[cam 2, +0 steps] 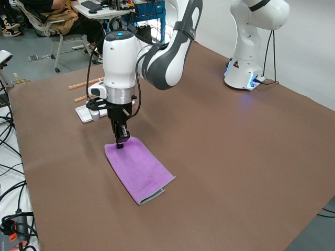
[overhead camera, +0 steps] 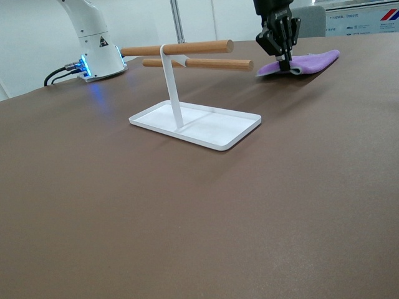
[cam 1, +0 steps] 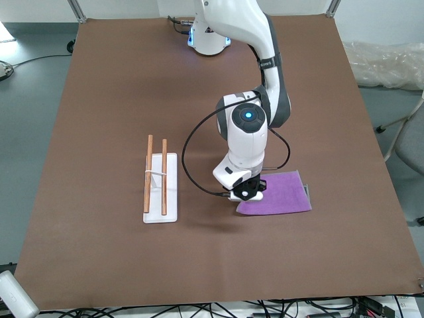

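Note:
A purple cloth (cam 1: 283, 195) with grey edging lies flat on the brown table. The black gripper (overhead camera: 284, 62) reaches down onto its end nearest the rack, in the right view (cam 2: 119, 145) as well, and the cloth lifts slightly around it in the top view. Whether the fingers are closed on the cloth is unclear. Left of the cloth stands a white rack with two wooden bars (cam 1: 164, 187) over a rectangular white base (overhead camera: 218, 128).
The robot's own white arm base (cam 2: 243, 73) with cables stands on the table at a distance. The table (cam 1: 112, 252) is otherwise clear. Cables run beyond its edge.

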